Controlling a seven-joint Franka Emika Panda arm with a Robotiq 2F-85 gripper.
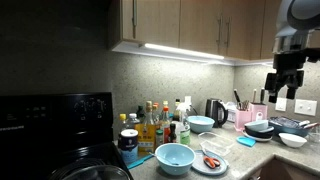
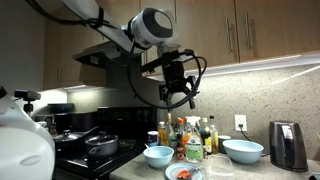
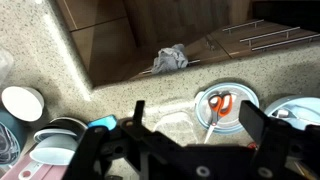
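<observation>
My gripper is open above the counter, with nothing between its fingers. In exterior view 1 the gripper hangs high at the right, well clear of the dishes; exterior view 2 has it above the counter items. Below it in the wrist view, orange-handled scissors lie on a pale blue plate, nearer the right finger. A clear plastic container sits beside the plate, between the fingers as seen from above. Part of a light blue bowl shows at the right edge.
A grey cloth hangs at the counter's front edge by the drawers. Several bowls crowd the wrist view's lower left. Bottles, a kettle and a stove line the wall. Upper cabinets hang overhead.
</observation>
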